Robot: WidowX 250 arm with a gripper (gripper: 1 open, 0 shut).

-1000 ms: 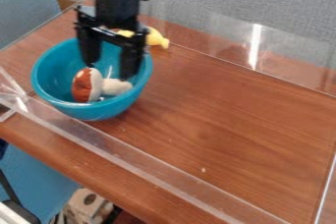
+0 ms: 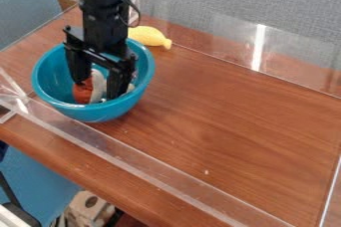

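My black gripper (image 2: 102, 66) reaches down from the top into a blue bowl (image 2: 83, 108) at the left of the table, its open fingers spread over the things inside. An orange-red item (image 2: 83, 92) lies in the bowl beneath the fingers, and a white item beside it is mostly hidden by the gripper. A yellow object (image 2: 151, 37) lies behind the bowl, outside it.
The wooden table (image 2: 226, 131) is bare to the right of the bowl. Clear panels edge the table at back, front and right. A grey wall stands behind.
The gripper has moved left and down into the bowl, now covering much of the orange-red and white items that were visible earlier.
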